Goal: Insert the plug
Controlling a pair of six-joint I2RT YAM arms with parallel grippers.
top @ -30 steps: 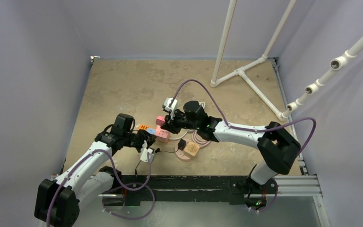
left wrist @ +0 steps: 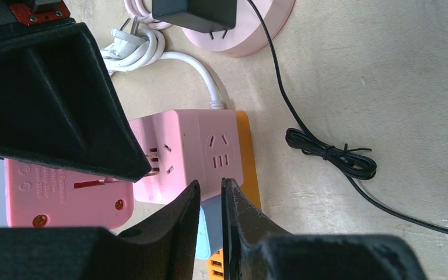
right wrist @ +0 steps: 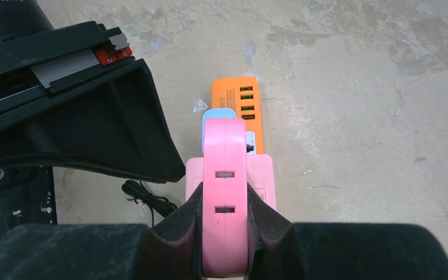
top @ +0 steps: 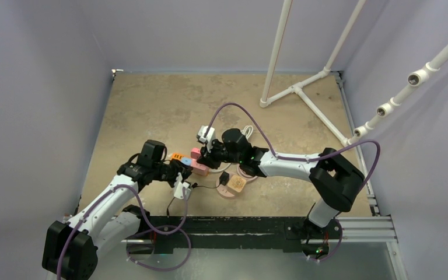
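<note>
My right gripper is shut on a pink plug, seen in the left wrist view as a pink body with metal prongs at the side of a pink socket cube. How deep the prongs sit is unclear. The cube belongs to an orange power strip with a blue section. My left gripper's fingertips are close together at the blue section beside the cube; whether they grip it is unclear.
A black adapter rests by a round pink socket. Coiled white cable and black cable lie nearby. The back of the table is clear.
Since a second ago, the right arm has moved slightly left and down in the top view with the plug.
</note>
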